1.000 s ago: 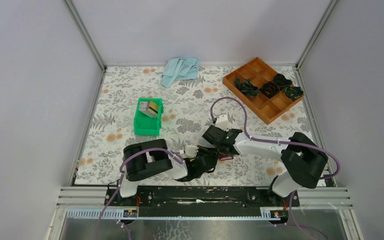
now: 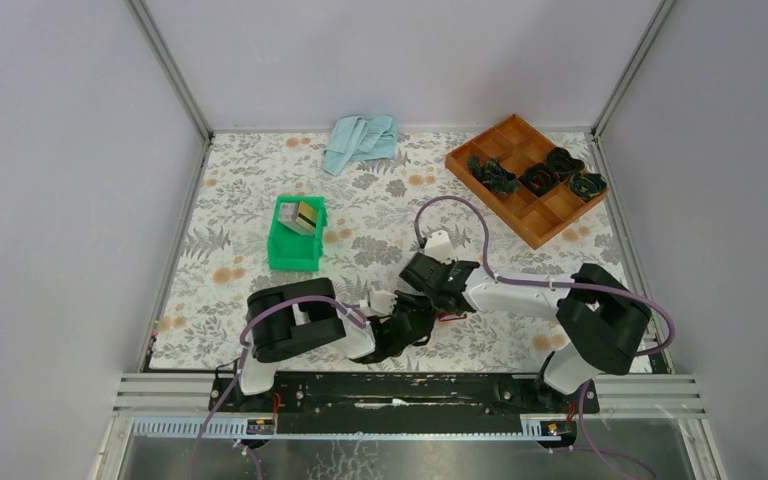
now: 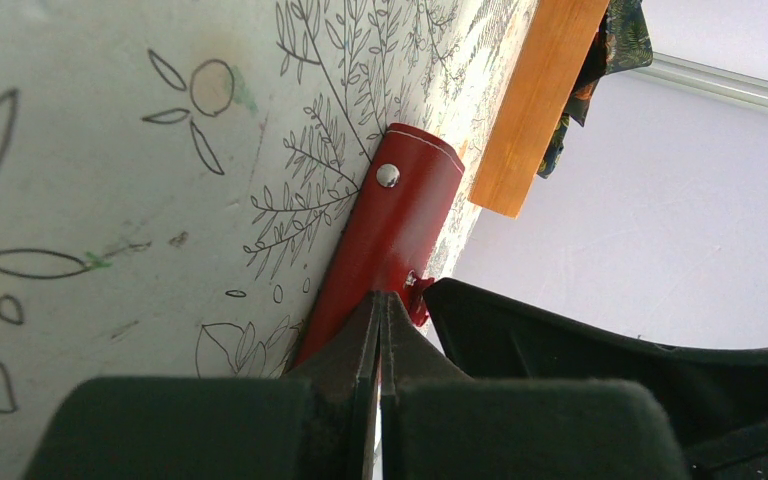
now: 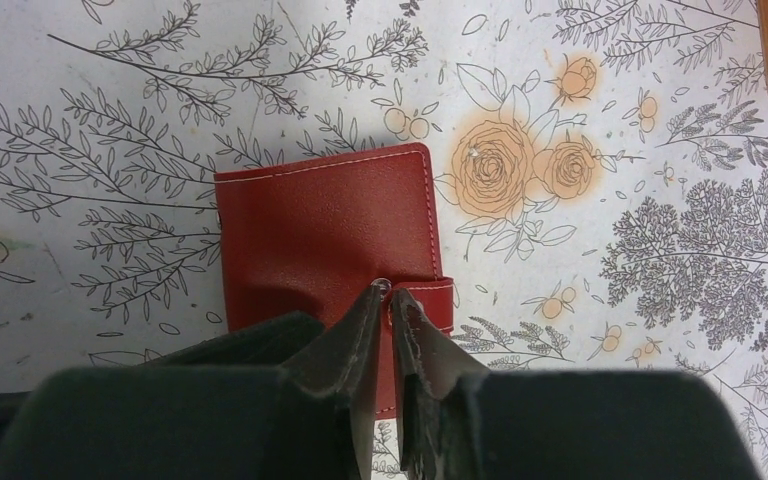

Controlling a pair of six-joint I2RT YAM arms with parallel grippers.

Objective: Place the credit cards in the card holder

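Observation:
A red leather card holder [image 4: 320, 230] with a snap strap [image 4: 425, 295] lies on the floral mat, mostly hidden under the arms in the top view. My left gripper is shut at the holder's red side [image 3: 380, 220], nothing visible between its fingers. My right gripper is over the holder at the strap and snap, its fingertips close together with a narrow gap; whether the strap is pinched cannot be told. No cards can be made out.
A green bin [image 2: 280, 250] holding boxes [image 2: 298, 217] stands at the left. A wooden compartment tray [image 2: 530, 215] with dark rolled items is at the back right, and a blue cloth [image 2: 360, 140] lies at the back. The middle of the mat behind the arms is clear.
My right arm has shifted slightly to the left in the top view. The left arm shows no visible movement.

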